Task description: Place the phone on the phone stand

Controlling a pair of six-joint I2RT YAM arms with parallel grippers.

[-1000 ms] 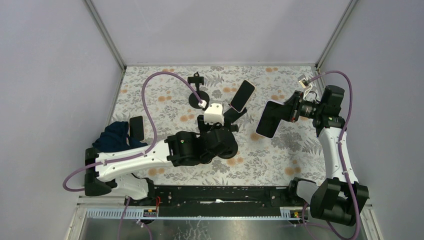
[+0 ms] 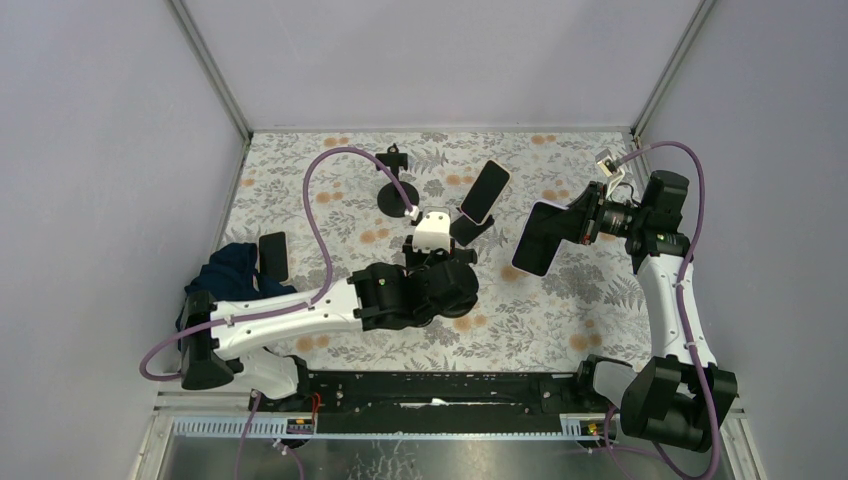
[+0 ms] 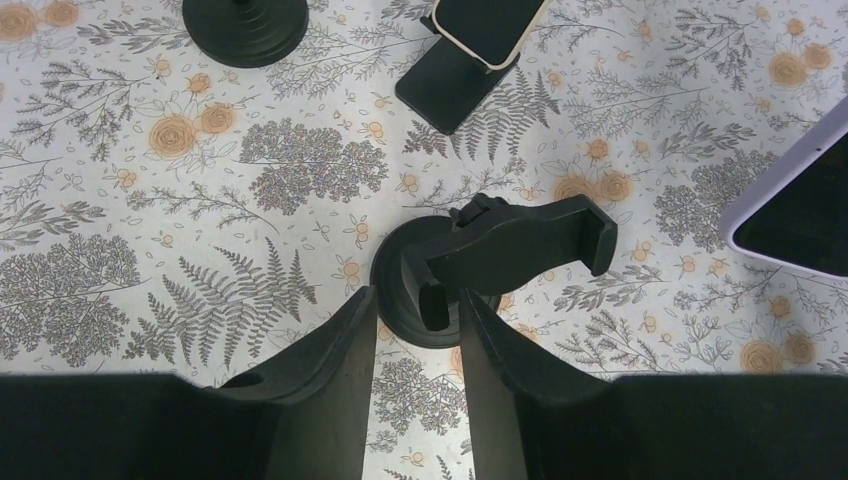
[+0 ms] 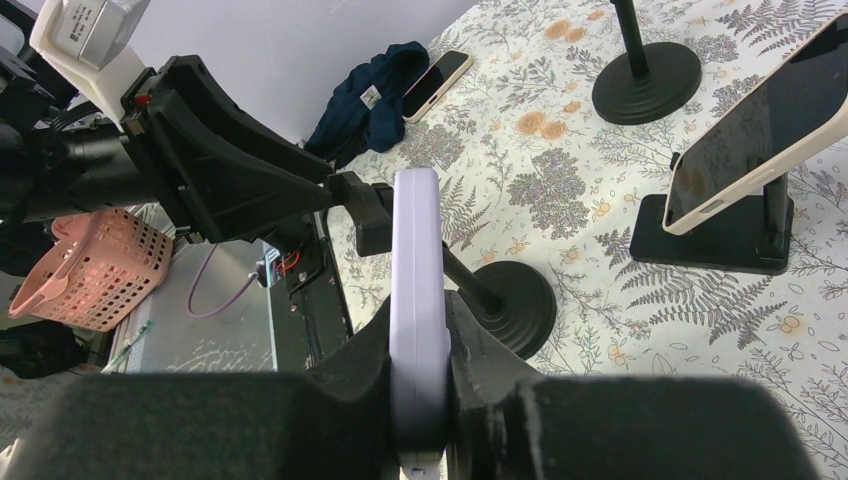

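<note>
My right gripper [image 2: 590,222] is shut on a lilac-edged phone [image 2: 535,245], which is seen edge-on in the right wrist view [image 4: 418,300] and at the right of the left wrist view. A black phone stand [image 3: 510,250] with a round base and angled holder stands near the middle. My left gripper is at the left end of that holder, its fingers apart around or just above it; contact is unclear. In the top view the left arm hides much of this stand.
A cream phone [image 2: 485,190] rests on another stand behind. A second round-based stand [image 2: 398,199] is at the back. A phone [image 2: 273,257] and navy cloth [image 2: 218,275] lie at left. The front right of the table is clear.
My left arm and gripper have shifted slightly to the right in the top view. The right gripper and its phone have not visibly moved.
</note>
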